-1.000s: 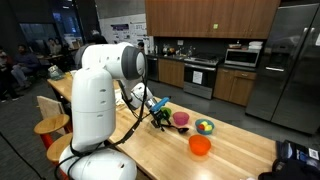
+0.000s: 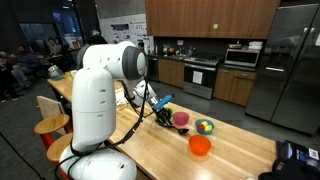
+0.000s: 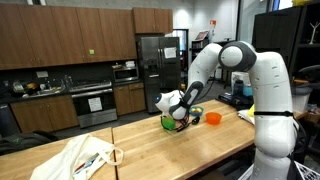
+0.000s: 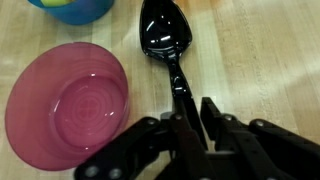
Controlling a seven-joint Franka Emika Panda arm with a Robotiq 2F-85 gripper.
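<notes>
A black spoon (image 4: 165,30) lies on the wooden table in the wrist view, its bowl end away from me. Its handle runs back between the black fingers of my gripper, close to both of them. Whether they press on the handle cannot be made out. In exterior view 1 my gripper (image 2: 164,122) points down low at the tabletop, with the dark spoon (image 2: 181,130) reaching out to its right. The far end of the handle is hidden by the gripper.
Beside the spoon stands a pink bowl (image 4: 75,105), close to my fingers. A blue bowl (image 4: 78,8) is beyond it. An orange bowl (image 2: 200,146) stands nearer the front, and a green bowl (image 3: 168,124) shows in exterior view 2. Right of the spoon, the tabletop is clear.
</notes>
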